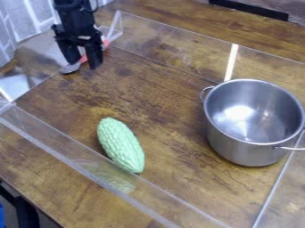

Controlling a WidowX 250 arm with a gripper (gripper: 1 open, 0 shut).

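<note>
My black gripper [80, 52] is low at the upper left of the tray, over a small red and silver object [70, 66] that its fingers partly hide. Whether the fingers are shut on it I cannot tell. A pale green bitter melon [119, 142] lies on the wooden floor at the lower middle. A large steel pot [251, 120] with two handles stands at the right.
Clear low walls edge the wooden work area [155, 80]. Foil-like sheeting is at the left beside the gripper. The middle of the floor is free.
</note>
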